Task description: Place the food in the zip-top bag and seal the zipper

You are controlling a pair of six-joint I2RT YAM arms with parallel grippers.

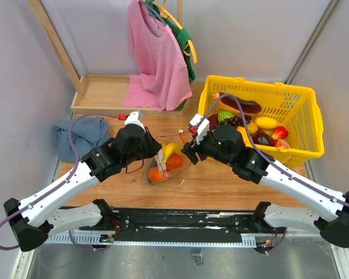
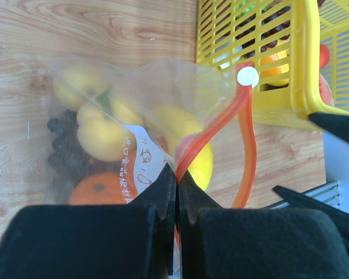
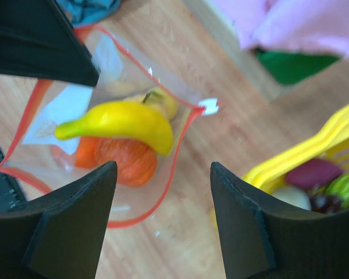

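The clear zip bag (image 1: 157, 168) with red rim lies on the wooden table, holding a yellow banana-like fruit (image 3: 116, 122), a round orange-red fruit (image 3: 128, 163) and other items. My left gripper is shut on the bag's rim, which runs up from between its fingers. My right gripper is open just right of the bag, between it and the basket, with nothing between its fingers.
The yellow basket (image 1: 296, 151) full of produce stands close on the right. A blue cloth (image 1: 81, 136) lies at the left; pink and green garments hang over a wooden rack (image 1: 93, 93) behind.
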